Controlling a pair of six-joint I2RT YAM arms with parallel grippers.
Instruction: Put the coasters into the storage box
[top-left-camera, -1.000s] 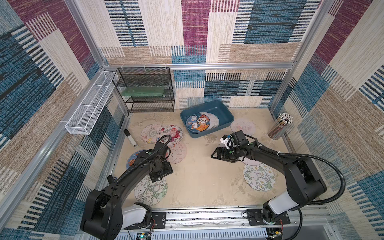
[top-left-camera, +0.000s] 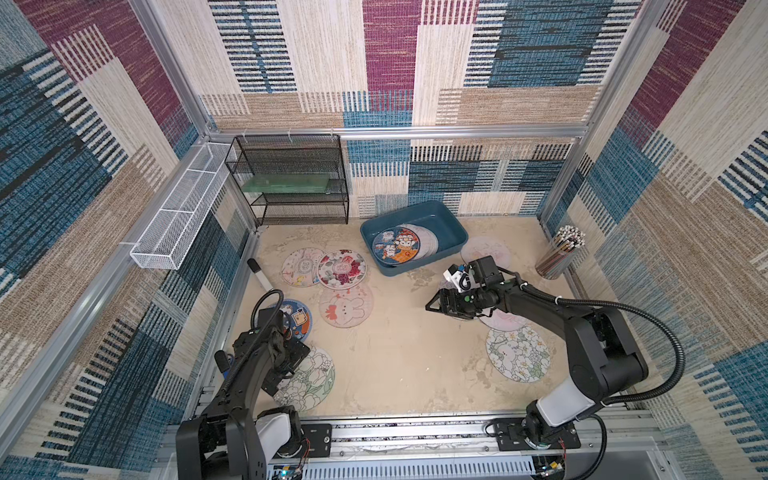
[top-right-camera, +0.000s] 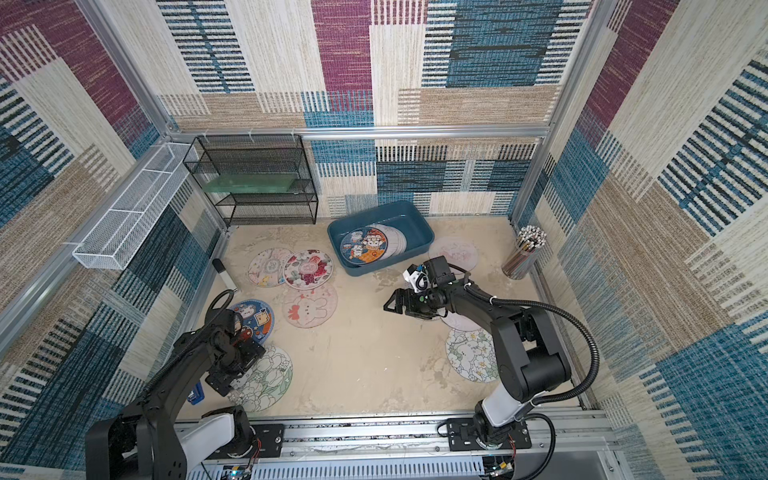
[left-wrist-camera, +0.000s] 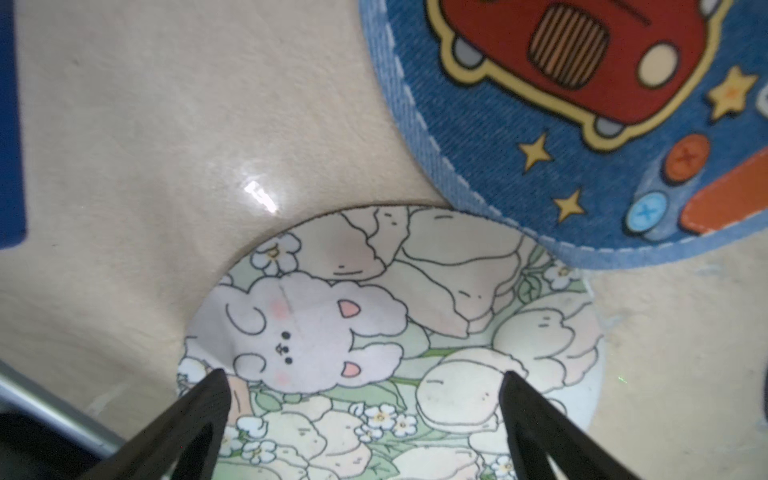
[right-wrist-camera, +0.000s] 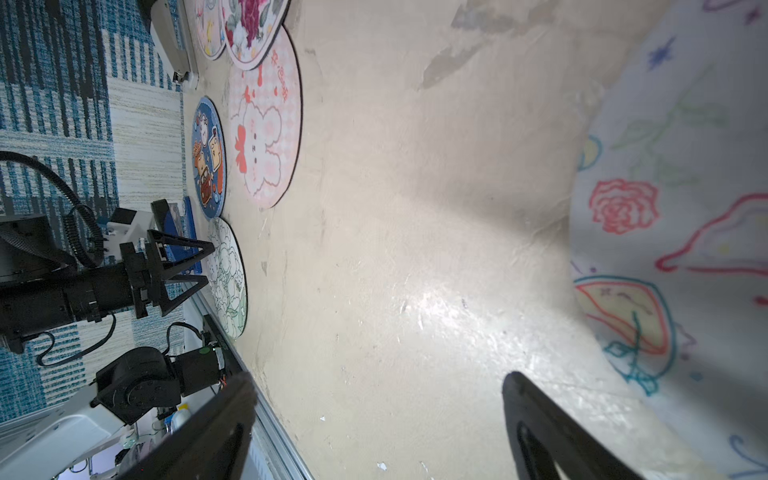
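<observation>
The blue storage box (top-left-camera: 437, 236) stands at the back centre with coasters (top-left-camera: 396, 245) inside. My left gripper is open low over a green floral bunny coaster (left-wrist-camera: 320, 328), which touches a blue denim-look coaster (left-wrist-camera: 560, 160). Pink and floral coasters (top-left-camera: 345, 310) lie left of centre. My right gripper, open and empty, hangs beside a pale coaster (right-wrist-camera: 672, 216) at centre right; more coasters (top-left-camera: 517, 356) lie on that side.
A black wire rack (top-left-camera: 288, 180) stands at the back left, a white wire basket (top-left-camera: 176, 212) on the left wall. A cup of sticks (top-left-camera: 550, 260) is at the right. The middle of the table is clear.
My left gripper has moved left and toward the front, onto the area over the green bunny coaster. The right arm has moved slightly toward the back and to the right.
</observation>
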